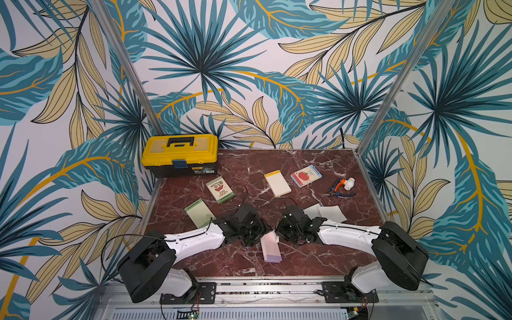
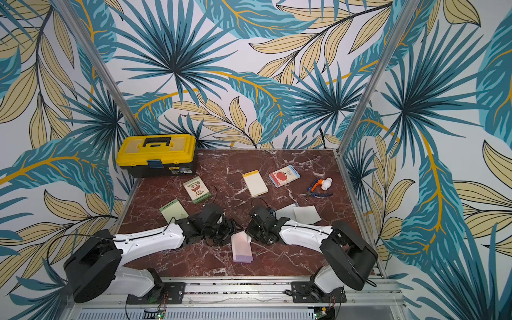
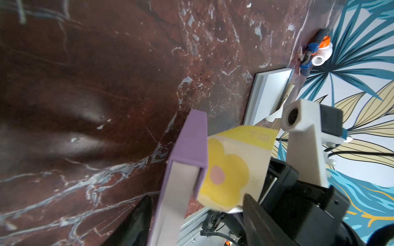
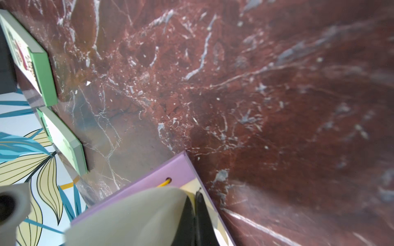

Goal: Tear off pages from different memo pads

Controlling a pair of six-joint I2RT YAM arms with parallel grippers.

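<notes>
A memo pad with a purple binding (image 3: pixel 190 143) stands tilted between the spread fingers of my left gripper; a gap shows between it and the right-hand finger. In the top left view the pad (image 1: pixel 271 251) shows its pinkish face below both grippers. A cream page with a yellow flower (image 3: pixel 225 176) lies beside the pad's binding. My right gripper is shut on this page, which bulges toward the right wrist camera as a pale curl (image 4: pixel 131 217). Whether the page is still joined to the pad is hidden.
Other pads lie around: a green one (image 1: pixel 200 214), a "Lucky Day" one (image 1: pixel 220 190), a yellow-topped one (image 1: pixel 277 183) and an apple one (image 1: pixel 306 176). White sheets (image 1: pixel 332 214) lie right. A yellow toolbox (image 1: pixel 180 151) and pliers (image 1: pixel 341 193) stand farther back.
</notes>
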